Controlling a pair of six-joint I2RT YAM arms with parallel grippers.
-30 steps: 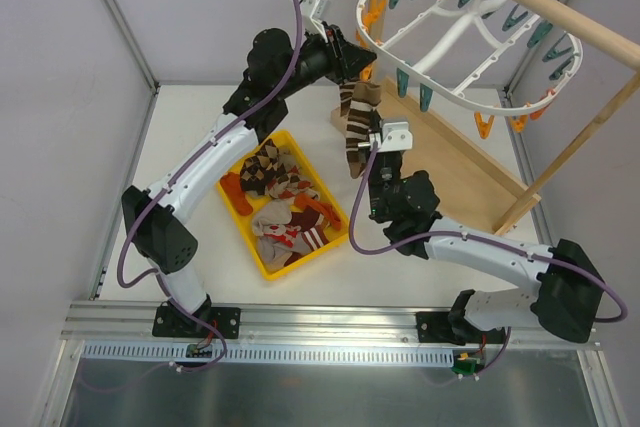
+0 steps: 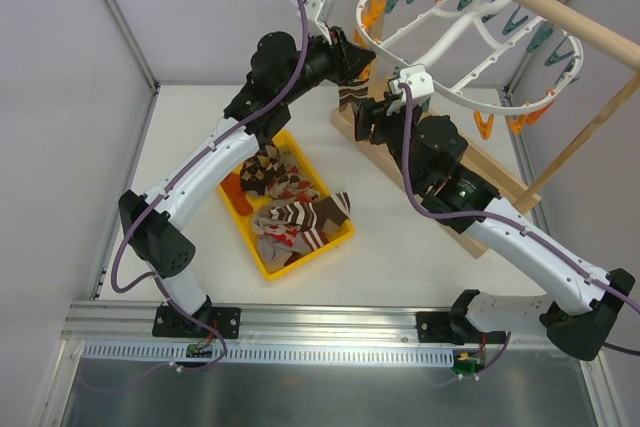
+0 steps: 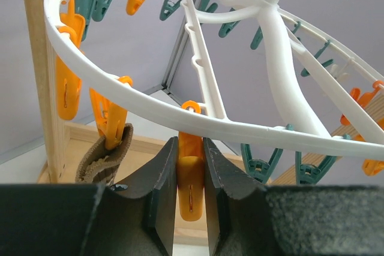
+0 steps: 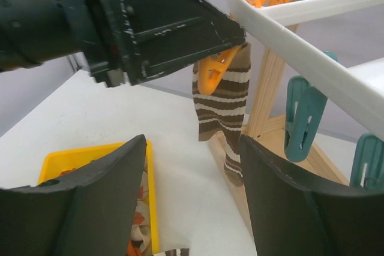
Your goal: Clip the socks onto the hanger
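My left gripper (image 2: 362,62) is shut on an orange clip (image 3: 191,178) at the near left of the white round hanger (image 3: 147,103); no sock shows in that clip. A brown striped sock (image 4: 210,109) hangs from a neighbouring orange clip (image 3: 110,112). My right gripper stands open and empty, lower than the held clip and short of the hanging sock. A dark striped sock (image 2: 335,209) lies across the right edge of the yellow bin (image 2: 262,259), among several other socks.
Green clips (image 4: 305,115) hang from the rim close to my right gripper. The wooden stand's post (image 3: 41,76) is near the left gripper, and its base (image 2: 480,162) lies under the hanger. White table (image 2: 385,237) is clear right of the bin.
A second earlier the right gripper held a striped sock just below the left gripper. That sock now lies over the bin's edge, and the right gripper has moved up towards the hanger.
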